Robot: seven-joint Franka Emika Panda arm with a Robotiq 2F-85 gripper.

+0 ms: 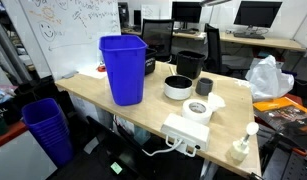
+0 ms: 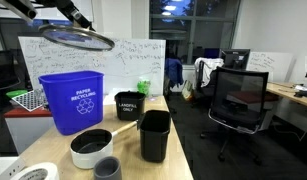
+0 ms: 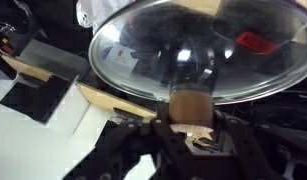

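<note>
A clear glass lid hangs high in the air, roughly level. My gripper is shut on the lid's tan knob, which shows between the dark fingers in the wrist view. Only the lid's lower edge enters the top of exterior view 1, where the gripper is out of frame. A white pot with a dark rim stands uncovered on the wooden table, well below the lid and apart from it.
On the table stand a tall blue recycling bin, a black bin, a small black landfill bin, a grey cup and a roll of white tape. A white power block lies near the front edge.
</note>
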